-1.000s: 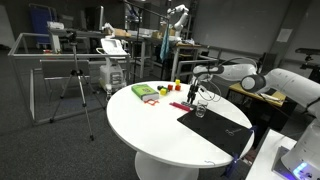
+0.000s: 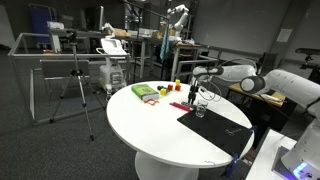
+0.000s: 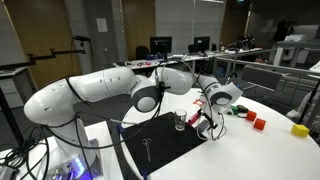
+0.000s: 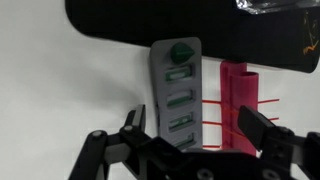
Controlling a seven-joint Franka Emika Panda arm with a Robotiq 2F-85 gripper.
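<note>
My gripper is open over the white table, its two black fingers spread wide at the bottom of the wrist view. Between and beyond the fingers lies a grey slotted holder [image 4: 178, 84], with a dark green piece [image 4: 182, 53] at its far end. Right beside the holder is a red object [image 4: 238, 95] with tube-like parts and thin red prongs, close to the right finger. Nothing shows gripped. From outside, the gripper [image 2: 192, 98] hangs low near the mat's far edge; the arm partly hides the holder.
A black mat [image 2: 215, 130] covers the table's near right, with a clear cup [image 3: 180, 121] standing on it. A green box [image 2: 143, 91] and small coloured blocks, one of them red [image 3: 259, 124] and one yellow [image 3: 300, 130], lie farther off. The table's left front is bare.
</note>
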